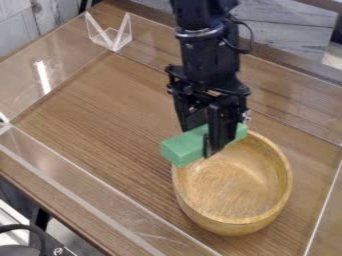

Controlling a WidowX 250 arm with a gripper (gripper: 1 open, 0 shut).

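A round tan wooden bowl (234,194) sits on the wooden table at the lower right. Over its upper left part, my black gripper (205,125) is shut on a green block (183,149), which is tilted and partly hidden behind the fingers. The block's lower left end reaches out past the bowl's rim.
A clear plastic holder (110,30) stands at the back left near the table's (80,130) raised edge. The left and middle of the table are otherwise clear. A black cable lies at the bottom left corner.
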